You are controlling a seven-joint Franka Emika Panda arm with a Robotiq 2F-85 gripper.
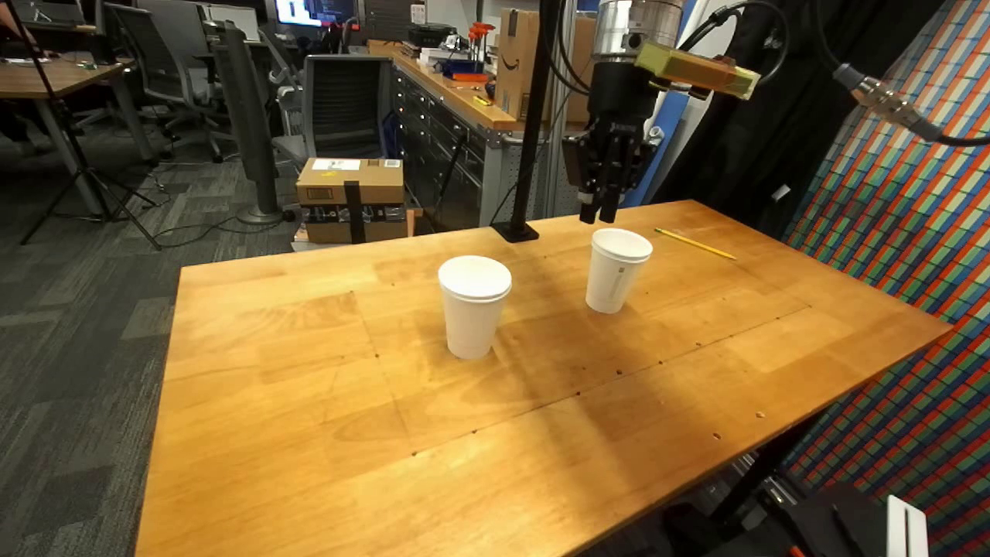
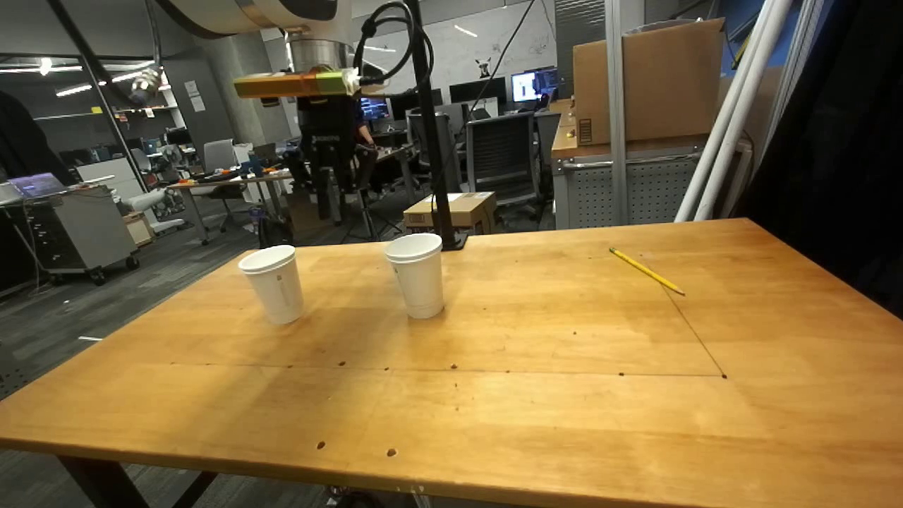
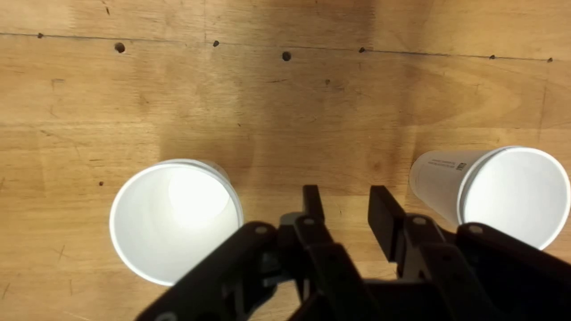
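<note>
Two white paper cups stand upright and apart on the wooden table. In exterior view 1 one cup point(image 1: 473, 311) is near the middle, and the other cup point(image 1: 612, 275) is to its right, nearer the black gripper point(image 1: 599, 210). From the wrist, I look into the open mouth of one cup point(image 3: 174, 224) at the left; the second cup point(image 3: 516, 198), with small print on its side, is at the right. Between and above them hangs my gripper, pointing down and open, with only bare table showing between its fingertips. It touches neither cup.
A yellow pencil point(image 2: 647, 271) lies alone on the table, well to the side of the cups. A black post point(image 1: 524, 186) rises from the table's edge behind them. The front of the tabletop point(image 2: 525, 432) is clear.
</note>
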